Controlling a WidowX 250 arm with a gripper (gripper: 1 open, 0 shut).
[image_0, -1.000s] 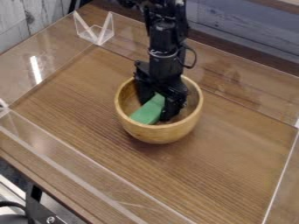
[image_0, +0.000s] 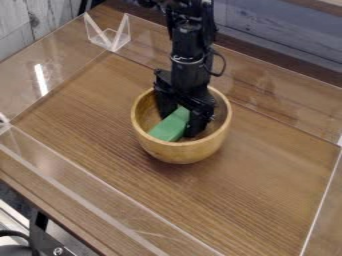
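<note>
A tan wooden bowl (image_0: 182, 147) stands in the middle of the wooden table, with a green object (image_0: 170, 127) lying inside it. My black gripper (image_0: 182, 110) reaches down from the top into the bowl, beside and partly over the green object. It is open by its look, though its dark fingers blend into the dark wiring and shadow, and I cannot tell whether they touch the green object.
A clear plastic piece (image_0: 110, 30) stands at the back left of the table (image_0: 80, 150). The table is clear to the left, right and front of the bowl. A black cable lies at the bottom-left corner.
The gripper and arm have shifted very slightly within the bowl; the bowl and green object look almost unchanged.
</note>
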